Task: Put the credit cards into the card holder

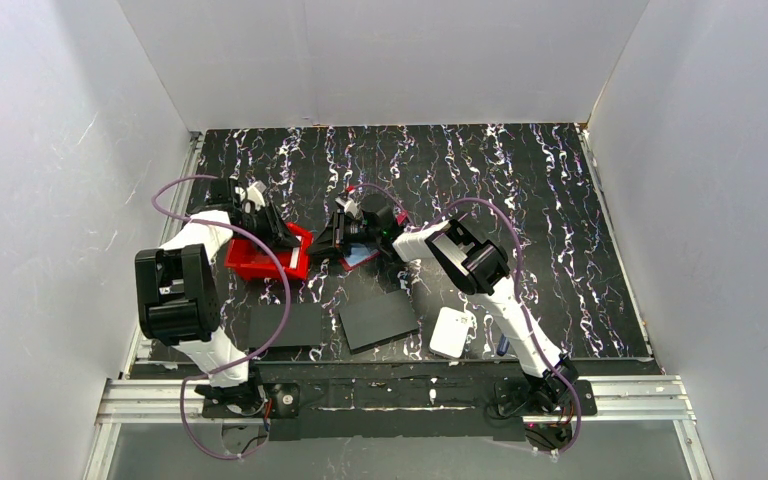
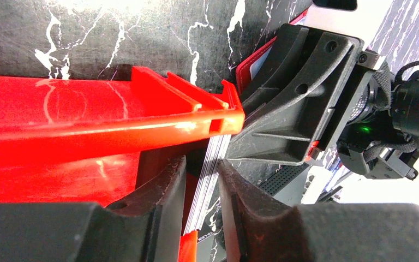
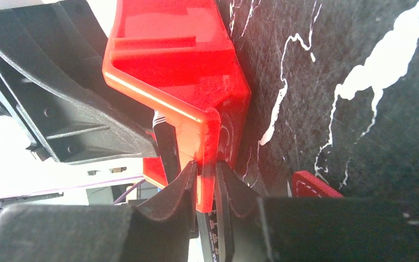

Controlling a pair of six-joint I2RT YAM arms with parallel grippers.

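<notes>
A red card holder (image 1: 260,265) lies at the left of the table, with a stack of cards (image 2: 210,174) upright along its end, seen edge-on in the left wrist view. My left gripper is over the holder, its fingertips at either side of that stack; whether they grip it is unclear. My right gripper is at the holder's right end, its fingertips closed on the red wall (image 3: 206,142) beside the cards. Both grippers nearly touch each other.
A red-rimmed object (image 1: 358,258) lies under the right arm. Dark flat panels (image 1: 378,320) and a white square item (image 1: 450,332) lie along the front. The back of the table is clear.
</notes>
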